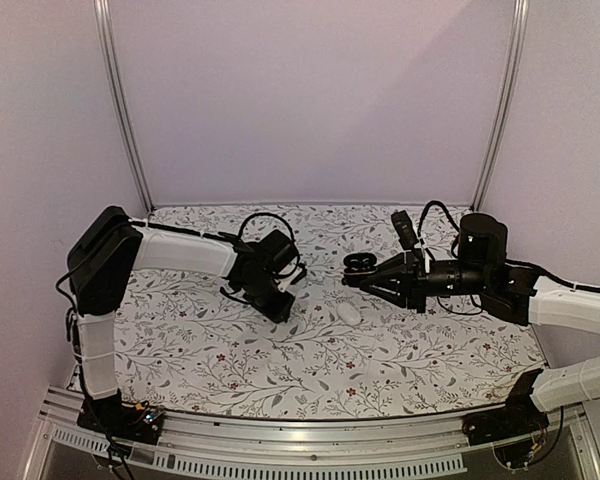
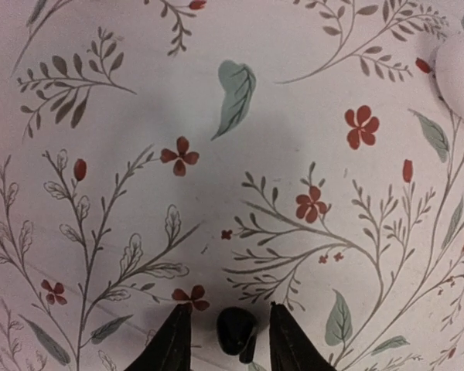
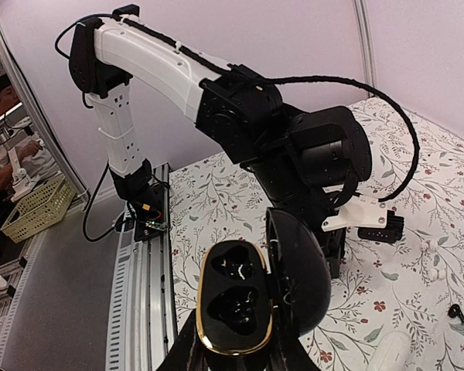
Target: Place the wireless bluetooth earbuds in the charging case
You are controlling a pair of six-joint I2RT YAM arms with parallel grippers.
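Observation:
The black charging case (image 3: 233, 297), gold-rimmed, lid raised, two earbud slots visible, is held up by my right gripper (image 1: 365, 278), shut on it. My left gripper points down at the table, fingers apart, with a small black earbud (image 2: 236, 331) seen between and below its fingertips; whether they touch it is not clear. Another small black earbud (image 3: 455, 313) lies on the table at the right of the right wrist view.
A white oval object (image 1: 348, 312) lies on the floral table (image 1: 330, 370) below the right gripper, with small white pieces (image 3: 437, 273) nearby. The table's front is clear; walls stand at back and sides.

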